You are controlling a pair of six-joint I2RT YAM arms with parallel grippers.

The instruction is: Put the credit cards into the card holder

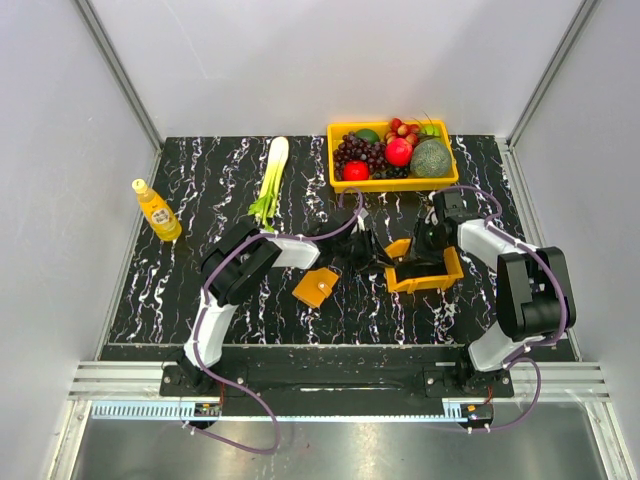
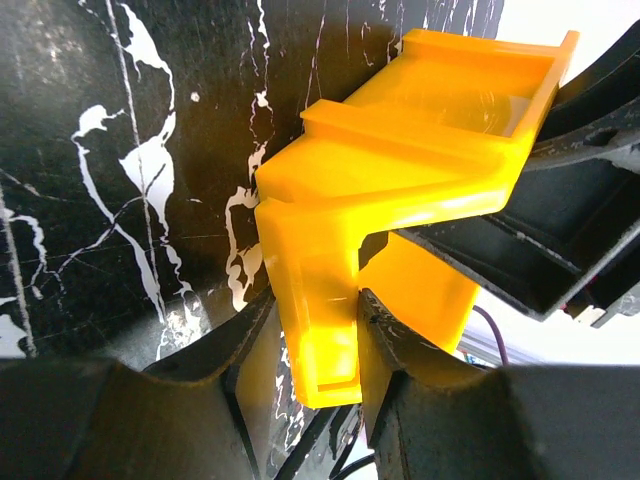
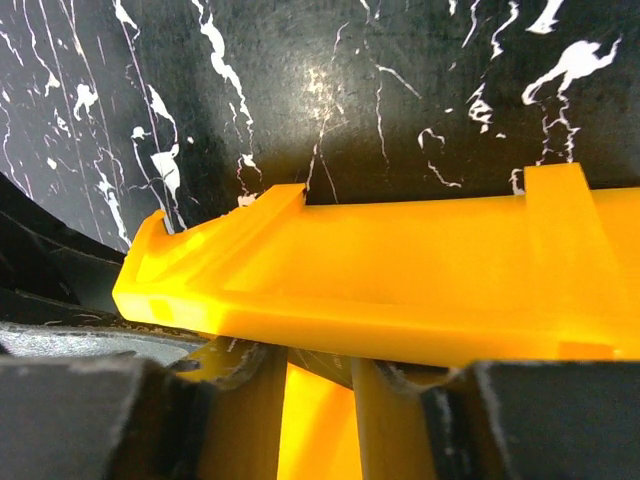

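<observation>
A yellow container [image 1: 420,282] with a dark interior lies at the right of the table. My left gripper is shut on its left end wall. My right gripper is over the container, with yellow plastic [image 3: 420,260] filling much of its view; how far its fingers are apart and what is between them is unclear. An orange card case [image 1: 312,290] with a small clasp lies below the left arm. No separate credit card can be made out.
A yellow crate [image 1: 335,165] of fruit stands at the back right, a bunch of celery at the back middle and a yellow bottle [image 1: 160,215] at the far left. The left front of the table is clear.
</observation>
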